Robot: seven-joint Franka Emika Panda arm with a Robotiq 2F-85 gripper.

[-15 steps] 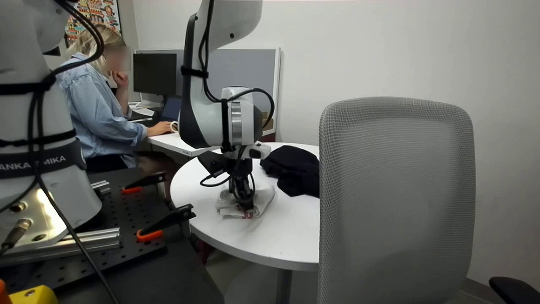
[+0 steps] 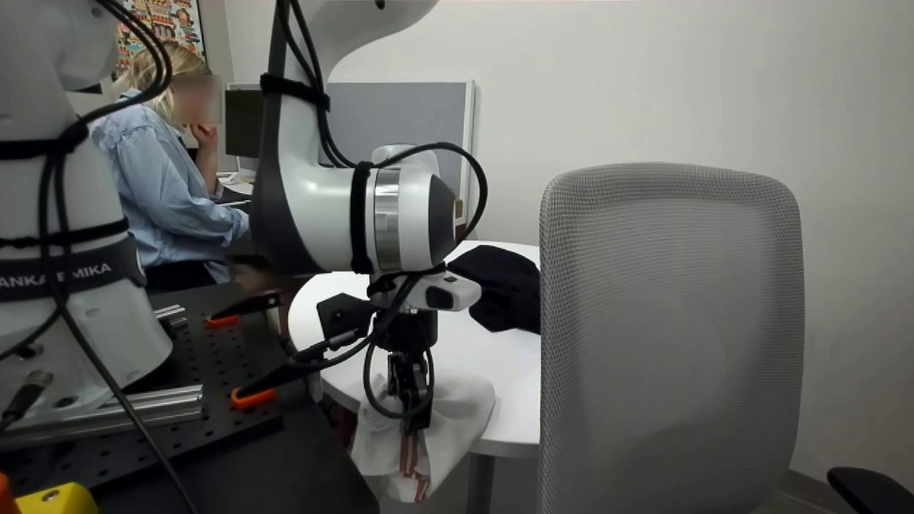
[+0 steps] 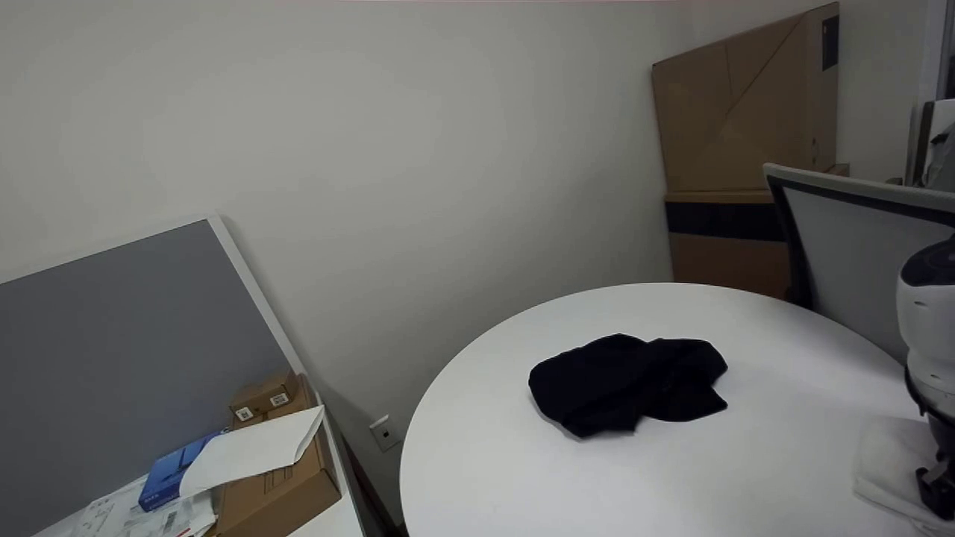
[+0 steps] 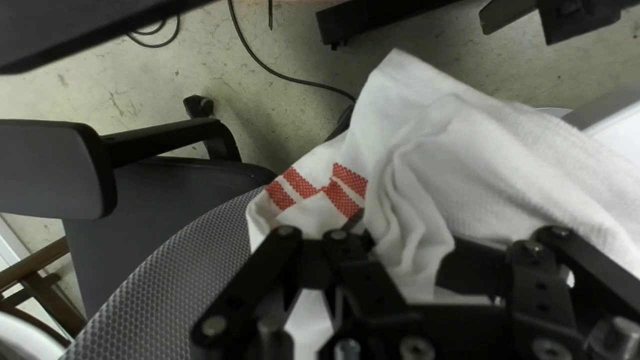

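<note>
A white cloth (image 2: 458,411) with red stripes hangs from my gripper (image 2: 417,423) at the table's near edge. The gripper points downward and is shut on the cloth. In the wrist view, folds of the white cloth (image 4: 480,156) bunch up around the fingers and cover the tips, with the striped corner beside them over the floor. A paler end of the cloth (image 3: 895,456) still rests on the table at the right edge of the second exterior view. On the white round table (image 2: 505,420) lies a crumpled black cloth (image 3: 627,385), apart from the gripper.
A grey mesh chair (image 2: 673,343) stands at the table's near right side, its back hiding part of the tabletop. Beside the table is the black robot bench (image 2: 257,462) with orange clamps. A person (image 2: 171,171) sits behind the arm. Much of the tabletop is bare.
My gripper has come from over the tabletop toward the near edge, bringing the white cloth along. The cloth was bunched on the table; now its striped part hangs past the edge.
</note>
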